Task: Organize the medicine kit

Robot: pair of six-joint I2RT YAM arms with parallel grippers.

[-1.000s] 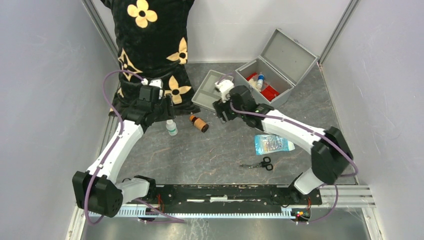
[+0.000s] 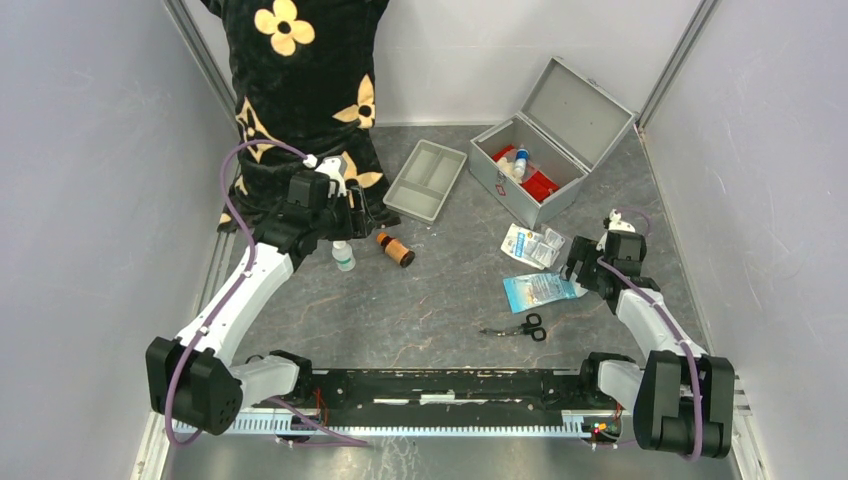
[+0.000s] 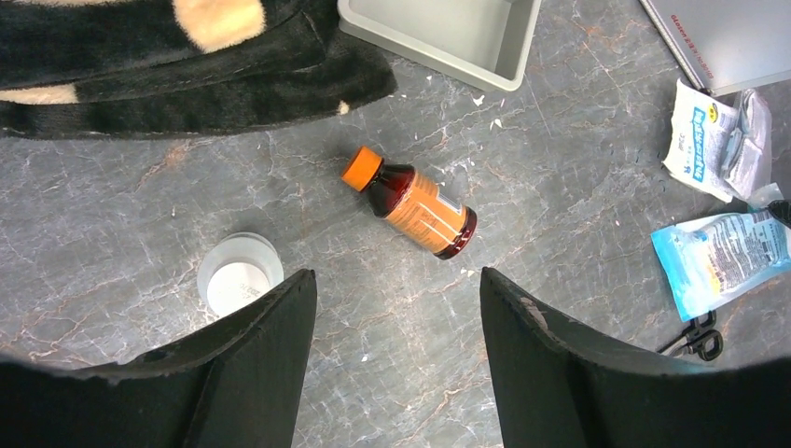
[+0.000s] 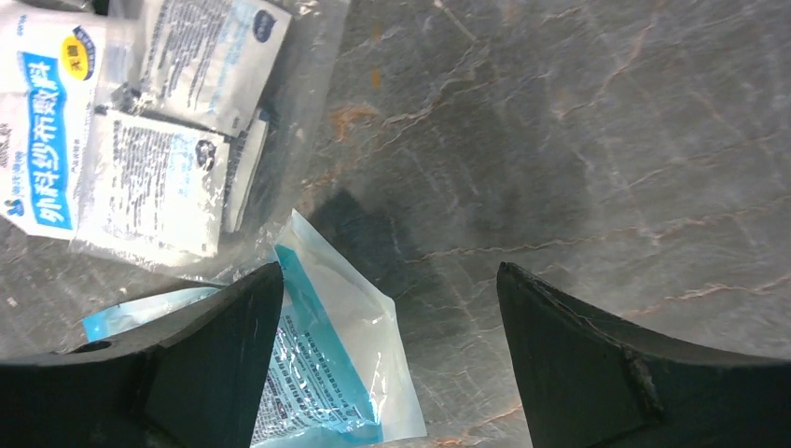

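Observation:
The grey medicine box point(image 2: 510, 200) stands lid-up at the back right, with red items and a white-blue bottle point(image 2: 520, 163) inside. A brown bottle with an orange cap point(image 3: 424, 213) lies on its side, and a small white bottle point(image 2: 343, 256) stands to its left. My left gripper hangs open above the table, nothing between its fingers. Over at the right, my right gripper is open and low; its left finger point(image 4: 247, 331) overlaps the blue packet point(image 4: 317, 364) in view, contact unclear. Beside that packet lie a white gauze packet point(image 4: 47, 121) and a clear bag of sachets point(image 4: 163, 177).
Black scissors point(image 2: 530, 328) lie in front of the blue packet. A grey divided tray point(image 2: 400, 203) sits left of the box, near a dark patterned blanket point(image 2: 300, 90). The middle of the table is clear.
My right arm has swung right from near the tray to beside the packets. The blue packet has shifted slightly. The left gripper has moved a little to the right.

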